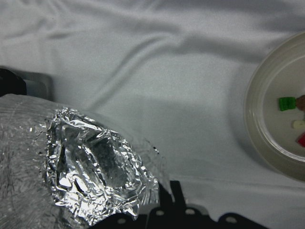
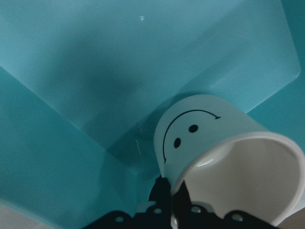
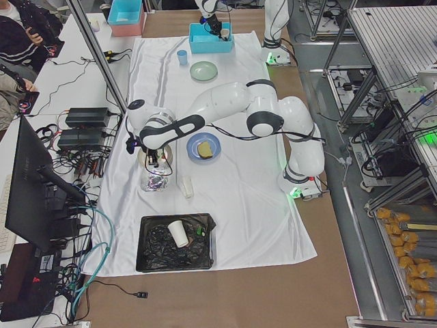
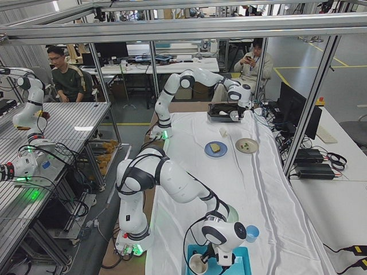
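Crumpled foil in clear wrap (image 1: 102,167) hangs at my left gripper, whose fingers appear shut on it, beside a plate (image 1: 267,119) holding small coloured pieces. In the camera left view that gripper is over the table's left part. My right gripper is shut on the rim of a white cup with a smiley face (image 2: 209,114), inside a turquoise bin (image 2: 95,57); in the camera left view this bin (image 3: 208,44) is at the far end.
A blue plate (image 3: 212,149) with a yellow item, a green plate (image 3: 203,70) and a blue cup (image 3: 183,57) stand on the white cloth. A black tray (image 3: 176,256) with a white cup sits near. Monitors and cables line the left side.
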